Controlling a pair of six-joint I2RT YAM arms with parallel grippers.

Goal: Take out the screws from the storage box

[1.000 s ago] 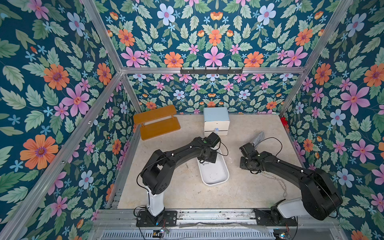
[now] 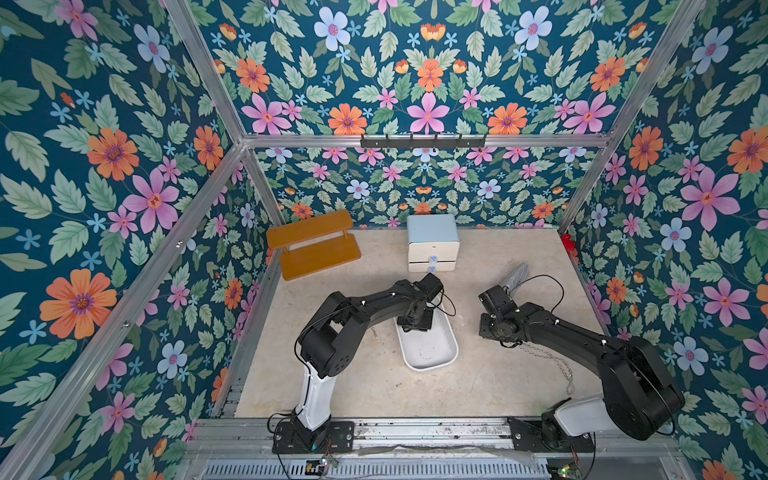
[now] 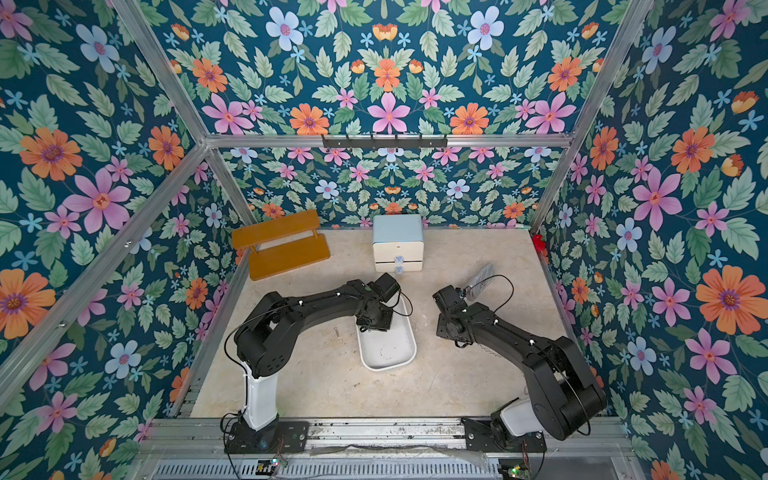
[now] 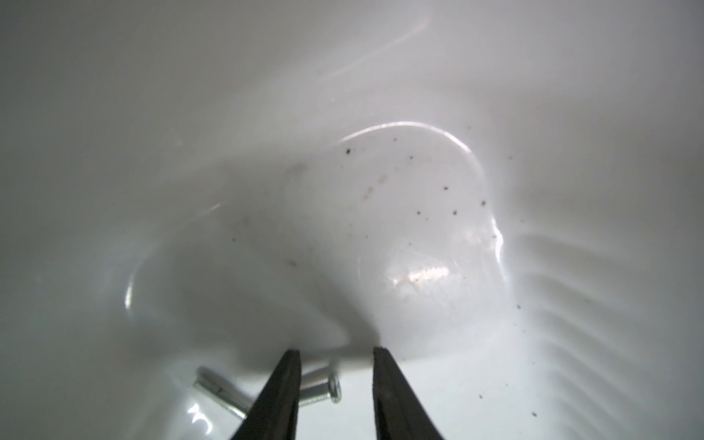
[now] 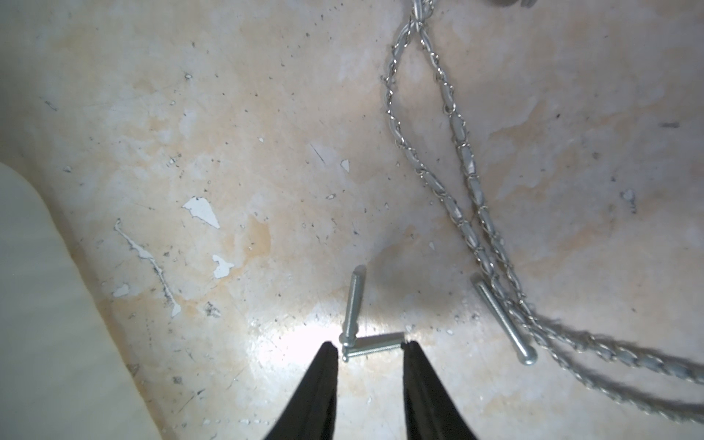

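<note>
The white storage box (image 2: pixel 428 352) stands mid-table with my left gripper down inside it. In the left wrist view a short screw (image 4: pixel 319 389) shows between the fingertips and a second screw (image 4: pixel 223 394) lies left of them; whether the fingers grip the short one is unclear. My right gripper hangs open over the table, right of the box. Two screws (image 5: pixel 353 300) (image 5: pixel 374 346) lie on the table just beyond its fingertips, and another screw (image 5: pixel 506 322) lies beside a chain.
A chain (image 5: pixel 473 183) lies right of the box, near a grey translucent object (image 2: pixel 516 274). A small blue-topped drawer cabinet (image 2: pixel 432 232) stands behind the box, an orange wooden rack (image 2: pixel 316 256) at back left. The front-left table is clear.
My left gripper has moved slightly toward the front, lower over the box, with its arm shifting right. The right arm looks unmoved.
</note>
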